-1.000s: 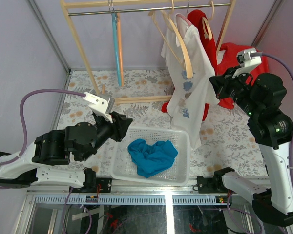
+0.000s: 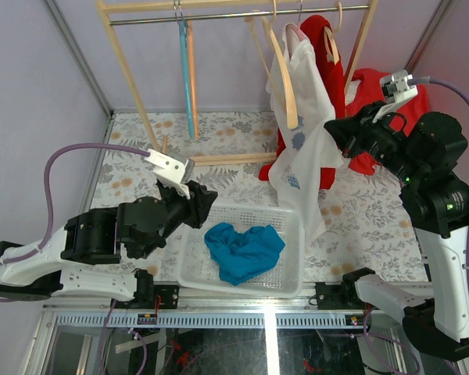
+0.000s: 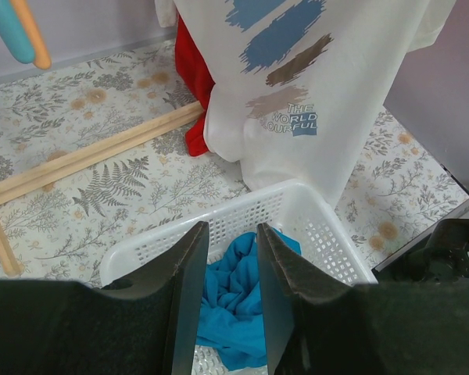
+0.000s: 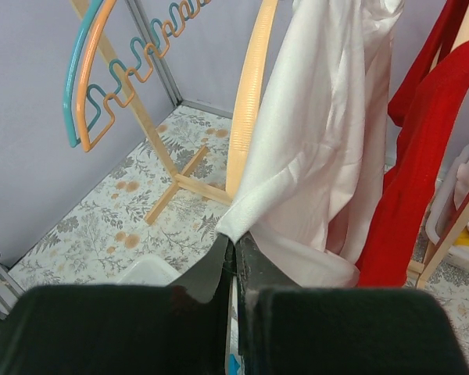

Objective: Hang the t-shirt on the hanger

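A white printed t-shirt (image 2: 301,180) hangs from the rail beside a wooden hanger (image 2: 289,94). My right gripper (image 2: 338,134) is shut on the shirt's cloth; in the right wrist view its fingertips (image 4: 233,251) meet at a bunched fold (image 4: 289,172). My left gripper is part open and empty above the plastic basket (image 2: 186,273), which holds a blue cloth (image 2: 242,254). In the left wrist view the shirt (image 3: 297,86) fills the upper right, its print showing.
Blue (image 2: 185,78) and orange (image 2: 191,78) hangers hang left on the rack (image 2: 125,70). Red garments (image 2: 371,86) hang and lie behind and right of the shirt. The floor at far left is clear.
My right gripper has moved slightly left, shifting the shirt and the wooden hanger with it. My left gripper has shifted slightly right.
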